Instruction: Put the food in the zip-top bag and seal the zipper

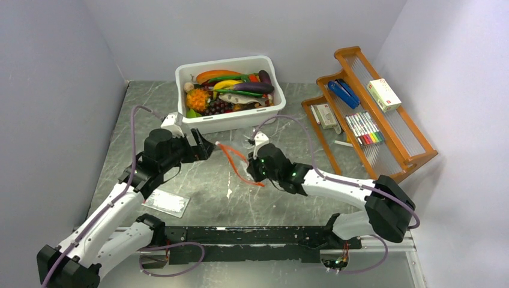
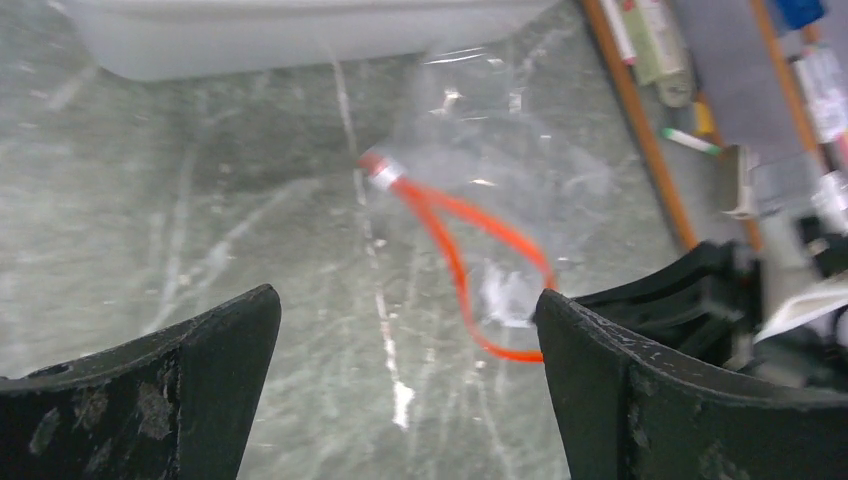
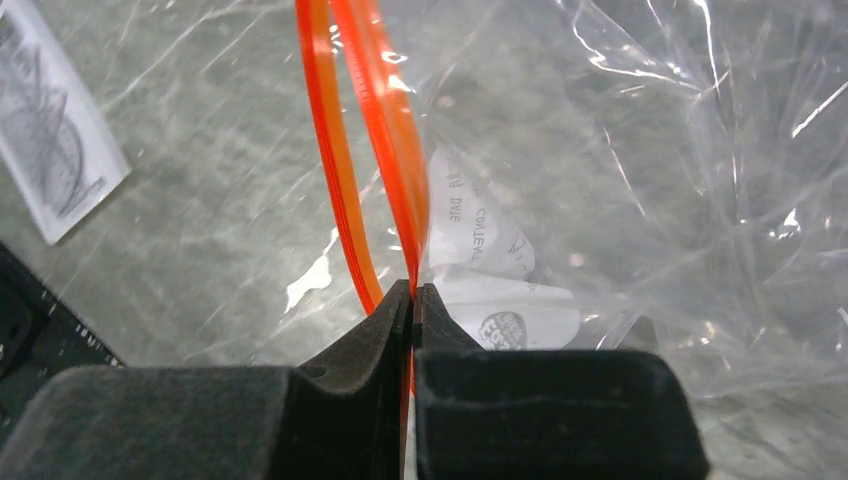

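Observation:
A clear zip top bag with an orange zipper [image 1: 232, 157] is held on its side over the middle of the table by my right gripper [image 1: 252, 165], whose shut fingertips pinch the zipper edge in the right wrist view. The zipper strips [image 3: 385, 120] part above the pinch, and the clear bag body [image 3: 620, 170] spreads to the right. My left gripper [image 1: 204, 144] hangs open just left of the bag, empty between its fingers. The food, a mix of vegetables, fruit and a fish [image 1: 243, 89], lies in a white bin [image 1: 228, 127] at the back.
A wooden shelf [image 1: 414, 147] with markers, boxes and a stapler stands on the right. A flat pale packet [image 1: 168, 203] lies at the left front. The table [image 1: 240, 207] is clear in the front middle.

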